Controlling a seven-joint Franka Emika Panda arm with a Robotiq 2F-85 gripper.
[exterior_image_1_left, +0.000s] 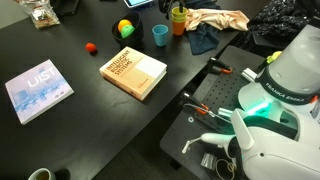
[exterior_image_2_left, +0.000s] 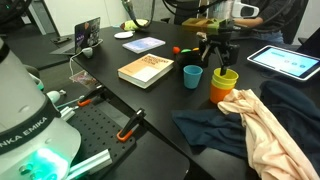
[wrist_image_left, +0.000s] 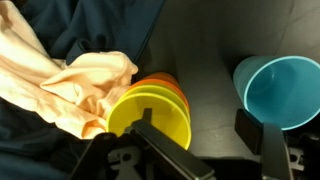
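My gripper has its fingers apart, with nothing seen held between them. In the wrist view, one finger (wrist_image_left: 148, 122) overlaps the mouth of the yellow cup (wrist_image_left: 172, 105); whether it is inside the cup or above it I cannot tell. The other finger points toward the blue cup (wrist_image_left: 282, 90), near its rim. An orange cup (exterior_image_2_left: 222, 92) sits under the yellow one, the two nested. In exterior view 2 the gripper (exterior_image_2_left: 217, 58) hangs over these cups, and the blue cup (exterior_image_2_left: 193, 77) stands just left of them.
Peach cloth (exterior_image_2_left: 265, 130) and dark cloth (exterior_image_2_left: 210, 130) lie beside the nested cups. A dark bowl (exterior_image_1_left: 127, 32) with colored balls stands near the blue cup. Two books, one orange (exterior_image_1_left: 133, 73) and one pale (exterior_image_1_left: 38, 90), rest on the black table. A tablet (exterior_image_2_left: 284, 59) lies behind.
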